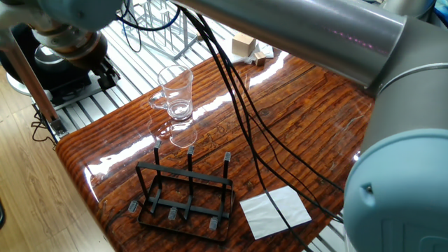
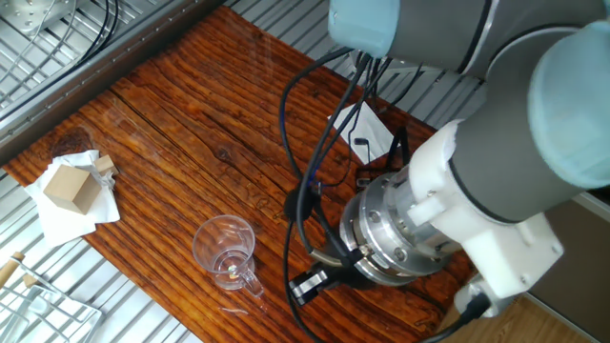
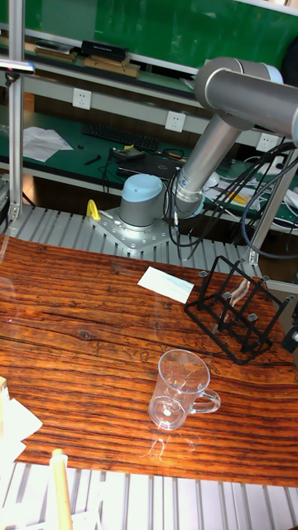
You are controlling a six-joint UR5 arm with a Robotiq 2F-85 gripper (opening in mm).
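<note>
A clear glass mug [image 1: 180, 94] stands upright on the glossy wooden table [image 1: 315, 105], its handle [image 2: 252, 282] pointing toward the gripper's side in exterior view 2. My gripper [image 1: 106, 80] hangs high at the upper left of exterior view 1, apart from the mug. From above, its dark body and metallic fingertips [image 2: 307, 287] appear to the right of the mug, and nothing is seen held there. How far the fingers are parted does not show clearly. A black wire rack [image 3: 236, 309] sits on the table, empty of cups; the arm covers most of it in exterior view 2.
A white sheet [image 1: 275, 212] lies flat beside the rack. A wooden block [image 2: 72, 189] and a smaller one [image 2: 105, 165] rest on crumpled white paper at the table's edge. Loose black cables [image 1: 241, 105] dangle from the arm over the table. Much of the tabletop is bare.
</note>
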